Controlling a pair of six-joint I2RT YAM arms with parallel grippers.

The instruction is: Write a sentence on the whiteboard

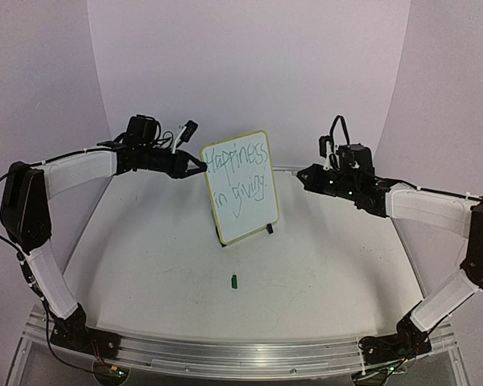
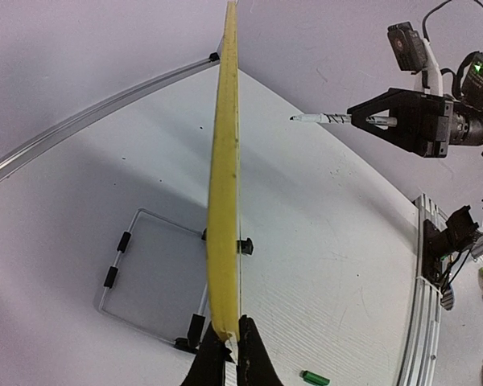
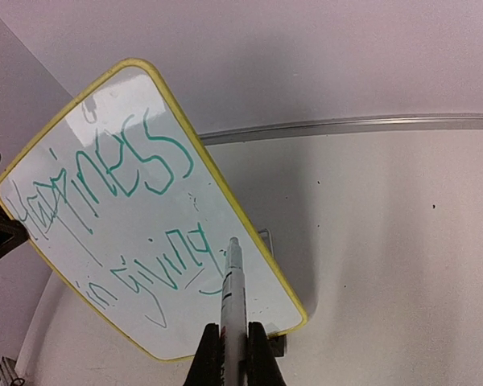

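The whiteboard [image 1: 243, 211] with a yellow rim is tilted and reads "Happiness in giving." in green. My left gripper is shut on the board's left edge; the left wrist view shows the board edge-on, its yellow rim [image 2: 223, 201] rising from between the fingers. To the right of the board, my right gripper is shut on a white marker [image 3: 233, 289]. Its uncapped tip points toward the board. In the left wrist view, the marker [image 2: 326, 118] is clear of the board's face. A green cap [image 1: 234, 281] lies on the table in front.
Behind the board, a grey stand frame [image 2: 109, 291] with black clips rests on the table. Its black foot [image 1: 270, 229] shows by the board's lower right. The white table [image 1: 330, 273] is bare to both sides, bounded by walls and a metal front rail [image 1: 241, 354].
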